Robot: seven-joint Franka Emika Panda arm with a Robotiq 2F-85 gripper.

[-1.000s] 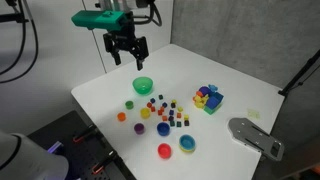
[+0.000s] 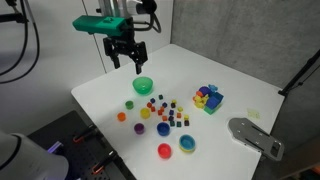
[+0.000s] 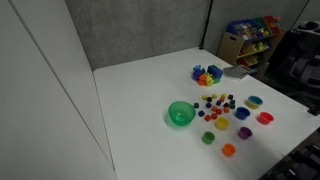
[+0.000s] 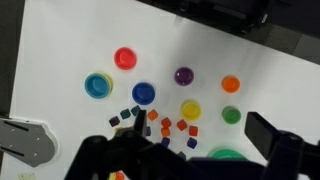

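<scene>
My gripper (image 2: 127, 66) hangs high above the white table, its two fingers wide apart and empty. In the wrist view the dark fingers (image 4: 98, 158) stand at the lower left and lower right. Below lie small coloured cubes (image 4: 166, 132) in a loose group. Around them are small cups: red (image 4: 125, 58), blue (image 4: 144, 93), purple (image 4: 184, 75), yellow (image 4: 190, 110), orange (image 4: 231, 83) and green (image 4: 231, 115). A larger green bowl (image 3: 182, 112) stands to one side of the cubes. A blue-rimmed cup (image 4: 98, 85) sits beside the red one.
A pile of blue, yellow and red pieces (image 2: 208, 98) stands farther back on the table. A grey metal plate (image 2: 256, 136) lies at the right edge. Shelves with coloured bins (image 3: 250, 42) stand beyond. Bare table (image 3: 130, 85) extends left of the green bowl.
</scene>
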